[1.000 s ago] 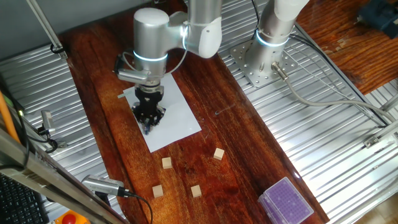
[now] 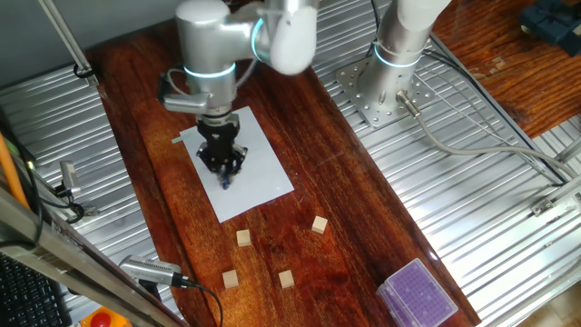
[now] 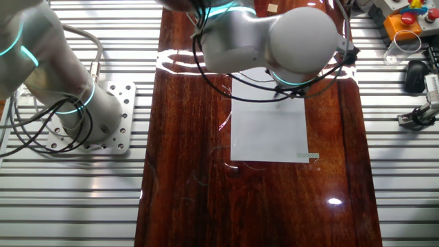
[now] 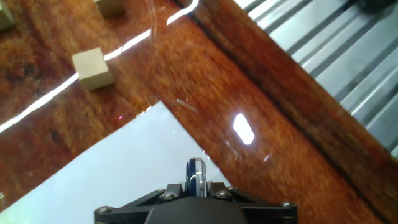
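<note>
My gripper [image 2: 224,173] hangs over the white sheet of paper [image 2: 265,176], pointing down. In the wrist view its black fingers [image 4: 219,190] are shut on a slim dark-blue and clear pen-like object [image 4: 196,176], its end towards the camera. A small bluish tip shows below the fingers in exterior view 1. Whether that tip touches the paper cannot be made out. No clear marks show on the bare part of the sheet. From exterior view 2 the arm hides the gripper and the far part of the paper [image 3: 269,134].
Several wooden cubes, among them one cube [image 2: 243,238] near the paper, stand on the brown table [image 2: 354,245]. A purple-lidded box [image 2: 421,292] sits at the table's edge. A cabled grey device [image 2: 152,271] is at the opposite side.
Compared with about a second ago, my gripper is slightly further to the right over the paper in exterior view 1, while the upper arm is further left. The cubes, box and paper have stayed put.
</note>
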